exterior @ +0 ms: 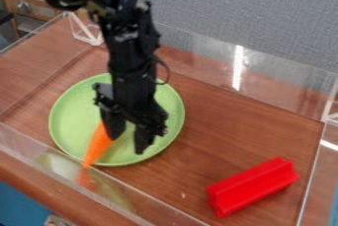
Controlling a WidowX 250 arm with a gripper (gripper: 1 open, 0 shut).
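Note:
A black gripper hangs low over a green plate, its fingers pointing down just right of an orange carrot. The carrot lies across the plate with its narrow end reaching past the front-left rim; its upper end is partly behind the gripper. The fingers look parted, and whether anything is between them is hard to make out.
A red block lies on the wooden surface at the front right. Clear low walls border the surface. The area right of the plate is free.

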